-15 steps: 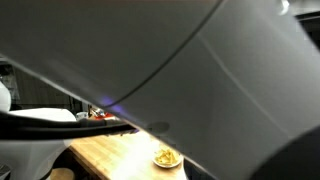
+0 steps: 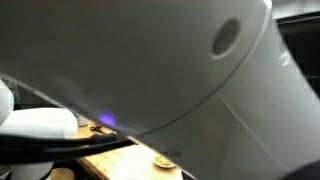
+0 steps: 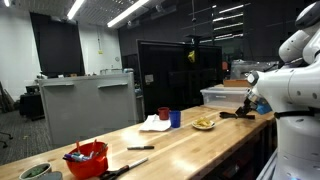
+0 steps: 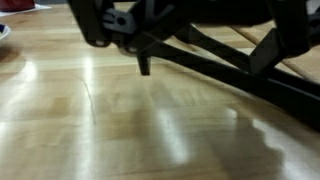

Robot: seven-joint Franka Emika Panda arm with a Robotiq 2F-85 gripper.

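My gripper fills the top of the wrist view, its dark fingers apart, so it looks open. A long black bar-like object (image 4: pixel 205 65) slants across the view behind and below the fingers, over the wooden table (image 4: pixel 100 120). I cannot tell whether it touches them. At the far right of exterior view 2, the black gripper (image 3: pixel 240 113) is small and low beside the table's right end; detail there is unclear. A plate of yellow food (image 3: pixel 203 124) lies to its left. In exterior view 1 the arm hides most of the table.
A red container (image 3: pixel 88 160) with utensils stands at the near left, with black-handled tools (image 3: pixel 125 166) beside it. Farther back are a white cloth (image 3: pixel 155 124), a blue cup (image 3: pixel 175 118) and a red cup (image 3: pixel 163 113). A clear bin (image 3: pixel 228 97) sits behind the plate.
In exterior view 1 the arm has shifted and turned, showing a round dark recess on its shell. It now covers more of the plate and the red item at the back.
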